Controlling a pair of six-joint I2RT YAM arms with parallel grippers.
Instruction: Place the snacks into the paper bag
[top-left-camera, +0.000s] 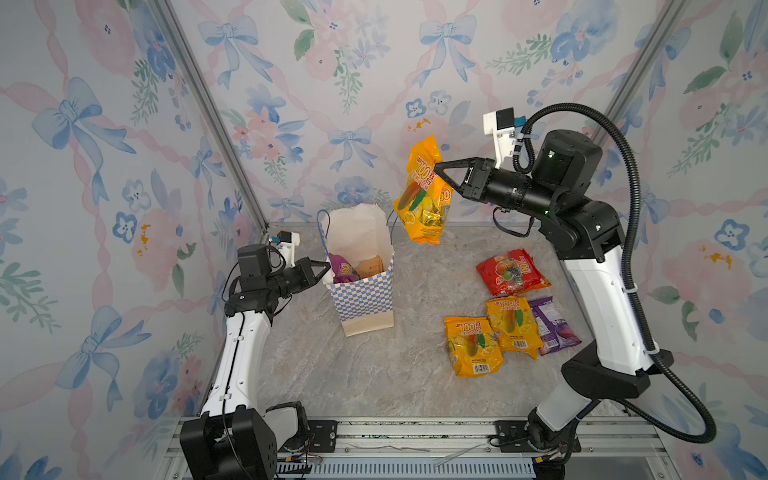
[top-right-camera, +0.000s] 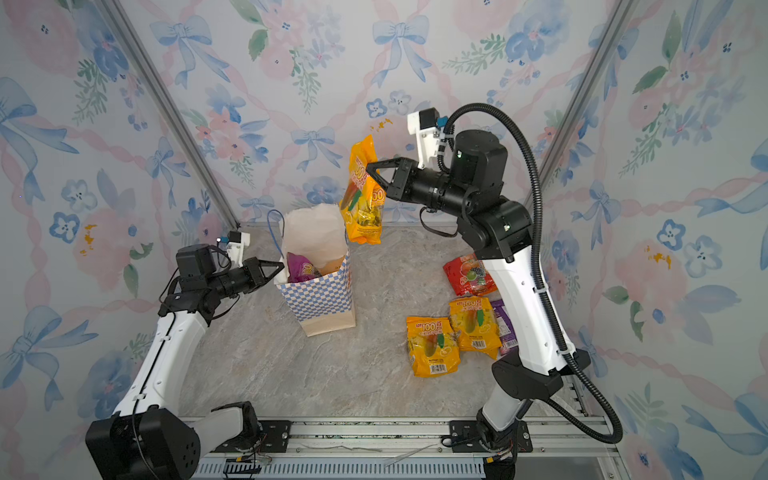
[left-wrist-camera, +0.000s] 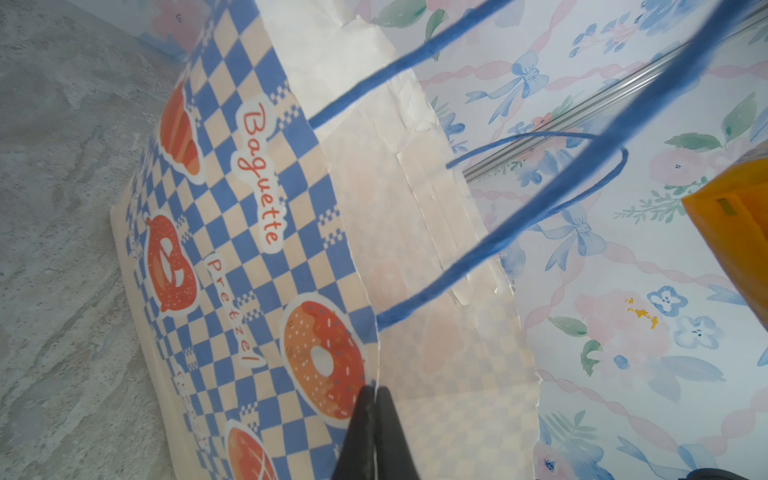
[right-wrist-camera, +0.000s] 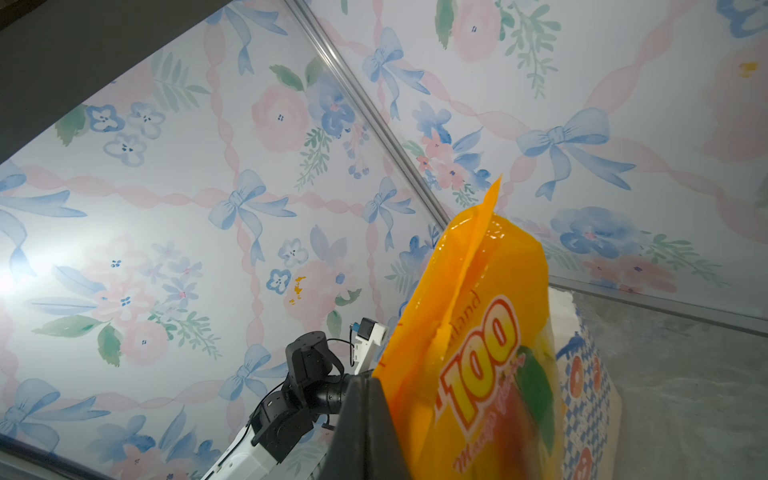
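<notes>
A blue-checked paper bag (top-left-camera: 360, 300) stands open with a purple packet (top-left-camera: 343, 269) and another snack inside. My left gripper (top-left-camera: 326, 269) is shut at its left rim, seemingly pinching the paper edge, as the left wrist view shows. My right gripper (top-left-camera: 440, 168) is shut on the top of a yellow mango snack packet (right-wrist-camera: 480, 344), which hangs in the air above and right of the bag's opening. On the table's right lie two yellow packets (top-left-camera: 472, 348), a red packet (top-left-camera: 512, 272) and a purple packet (top-right-camera: 504, 328).
The table (top-left-camera: 424, 280) is clear between the bag and the loose packets, and in front of the bag. Patterned walls enclose the back and sides. The bag's handles stand up above its rim.
</notes>
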